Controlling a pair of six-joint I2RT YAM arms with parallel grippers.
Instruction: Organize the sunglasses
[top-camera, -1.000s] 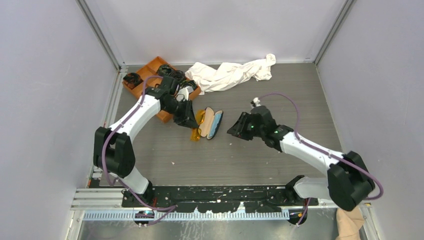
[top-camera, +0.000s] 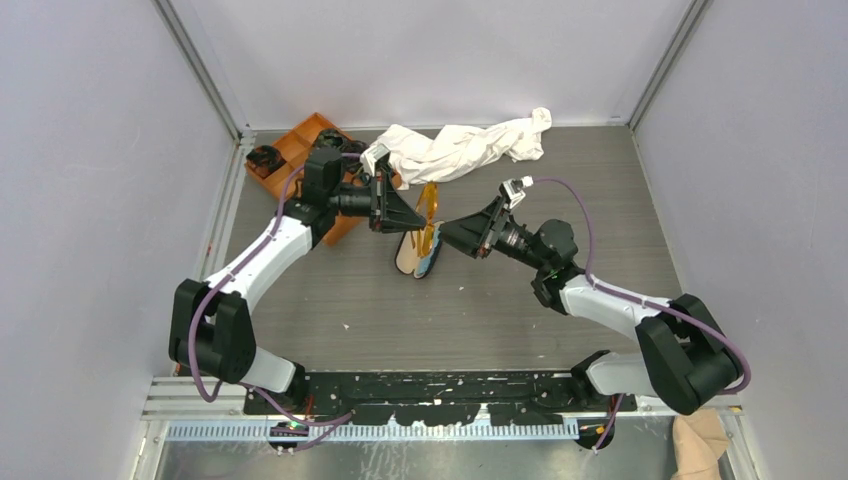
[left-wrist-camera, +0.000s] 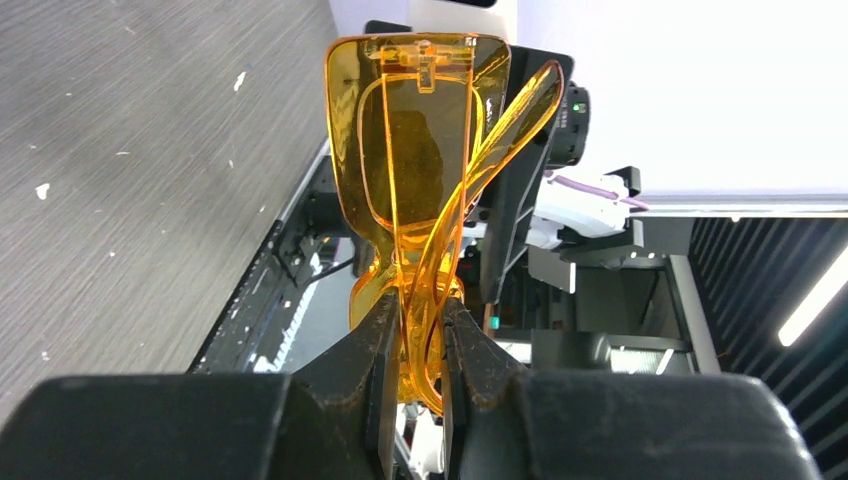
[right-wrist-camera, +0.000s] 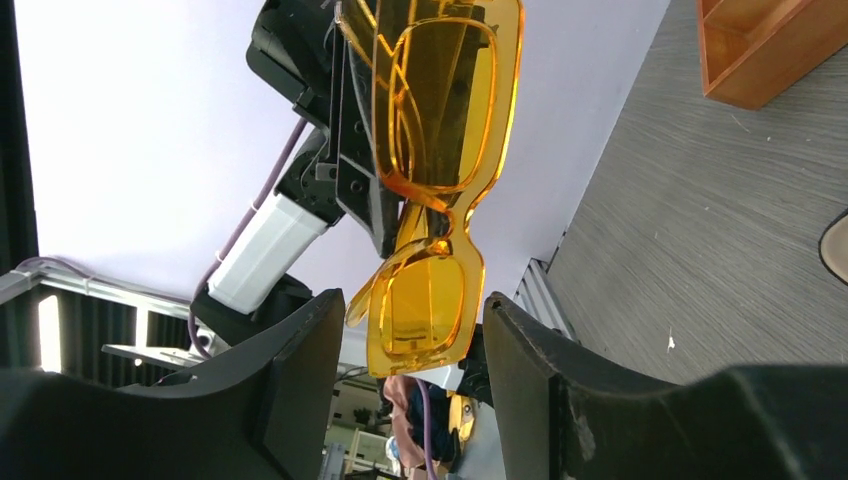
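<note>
Orange translucent sunglasses (top-camera: 426, 205) are held up over the table by my left gripper, which is shut on them near the bridge and a folded temple. In the right wrist view the sunglasses (right-wrist-camera: 425, 310) hang with one lens in line with the gap of my right gripper. That gripper is open, close to the lens, its fingers apart on either side. Below them in the top view lies the open glasses case (top-camera: 407, 262), beige and blue inside, partly covered by the sunglasses and arms. An orange compartment box (top-camera: 300, 137) holds several dark sunglasses (top-camera: 265, 157).
A crumpled white cloth (top-camera: 465, 150) lies along the back of the table. My left forearm hides part of the box. The table's front (top-camera: 430, 335) and right side are clear.
My left gripper has carried the sunglasses right, from beside the case to above it. The right gripper has moved left and slightly back, closing the distance to the sunglasses.
</note>
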